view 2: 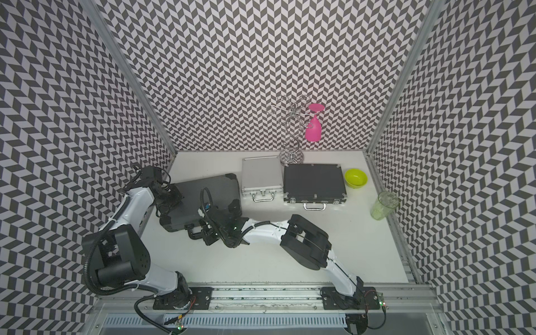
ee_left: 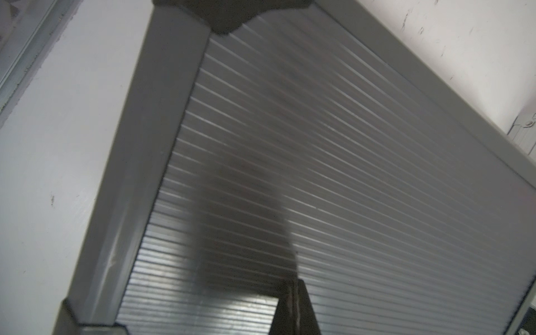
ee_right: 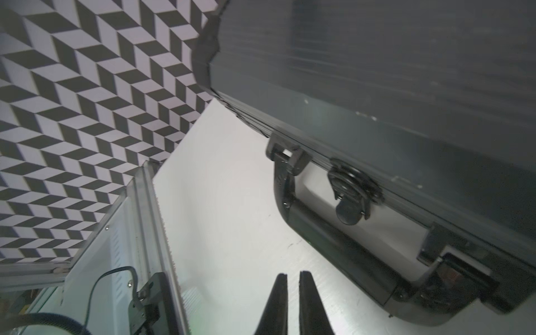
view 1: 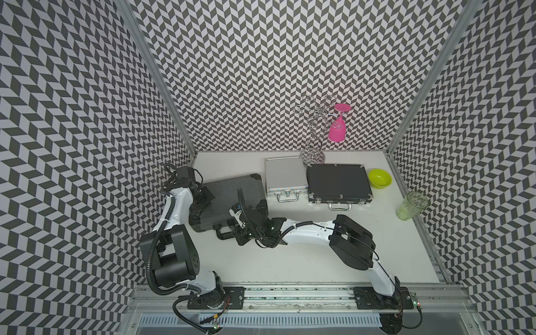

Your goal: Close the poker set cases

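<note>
Three cases lie with lids down: a dark ribbed case (view 1: 226, 189) at the left, a silver case (view 1: 286, 172) in the middle, a black case (view 1: 337, 181) at the right. My left gripper is shut above the dark case's lid, nothing seen between its fingers. My right gripper is shut at that case's front, near the handle (ee_right: 340, 240) and round latch (ee_right: 349, 206), holding nothing visible.
A metal stand (view 1: 312, 153) with a pink glass (view 1: 337, 131) stands behind the cases. A green bowl (view 1: 379, 177) and a green glass (view 1: 410, 207) are at the right. The front table is mostly clear.
</note>
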